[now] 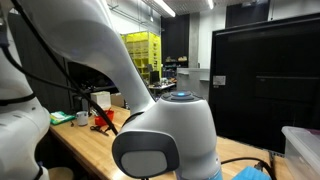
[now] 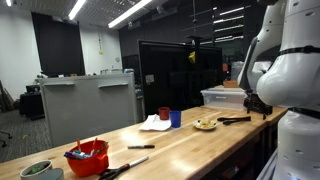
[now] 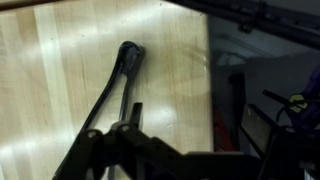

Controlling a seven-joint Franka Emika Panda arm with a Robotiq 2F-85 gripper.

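A black pair of tongs (image 3: pixel 127 65) lies on the light wooden table in the wrist view, its two legs spreading toward the bottom left. My gripper is open above the table, with its dark fingers apart at the bottom of that view and no object seen held between them. The tongs' joined end lies ahead of the left finger, near the table's edge. In exterior view 1 the white arm blocks the sight of the gripper.
A red basket (image 2: pixel 86 156), a white cloth (image 2: pixel 155 123), a blue cup (image 2: pixel 175 119), a red mug (image 2: pixel 164 113) and a plate with food (image 2: pixel 205 124) stand on the table. A clear bin (image 2: pixel 224 97) is at the far end. Bare wood lies in the middle.
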